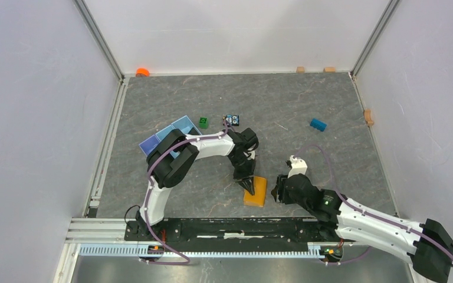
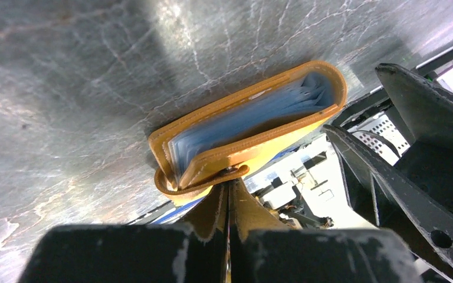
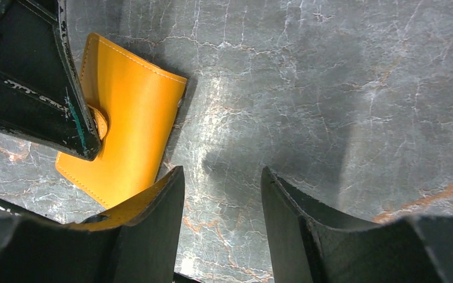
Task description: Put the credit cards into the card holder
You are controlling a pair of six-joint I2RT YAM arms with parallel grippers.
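Note:
The orange card holder (image 1: 255, 192) is on the table near its front edge. Its clear bluish sleeves (image 2: 253, 115) show between the two covers in the left wrist view. My left gripper is shut on the strap of the card holder at its near edge. To the right of the holder, my right gripper stands open with only bare table between its fingers. In the right wrist view the holder (image 3: 131, 127) lies left of those fingers, partly behind the left gripper. I cannot make out any separate credit card.
A blue compartment box (image 1: 183, 124) is partly under the left arm. Behind are a green block (image 1: 203, 122), a small dark patterned item (image 1: 232, 120) and a blue block (image 1: 318, 124). The table's back and right side are mostly clear.

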